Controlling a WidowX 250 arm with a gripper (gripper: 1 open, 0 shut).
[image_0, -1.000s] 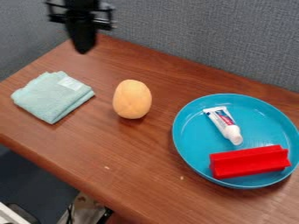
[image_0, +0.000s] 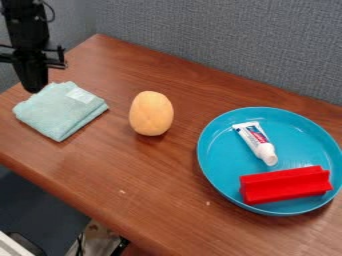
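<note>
The black gripper (image_0: 32, 76) hangs at the upper left, above and behind a folded pale teal cloth (image_0: 59, 110). It looks shut, with nothing visible between its fingers. An orange egg-shaped object (image_0: 151, 113) stands in the middle of the wooden table. On the right, a blue plate (image_0: 294, 142) holds a toothpaste tube (image_0: 254, 139) and a red block-like object (image_0: 285, 185).
The wooden table (image_0: 147, 200) has bare room at the back centre and in the front middle. A grey padded partition (image_0: 227, 40) runs along the back. The table's left edge drops to a dark floor.
The gripper has moved from the upper centre-left leftward and down to the table's far left side. The objects on the table have not moved.
</note>
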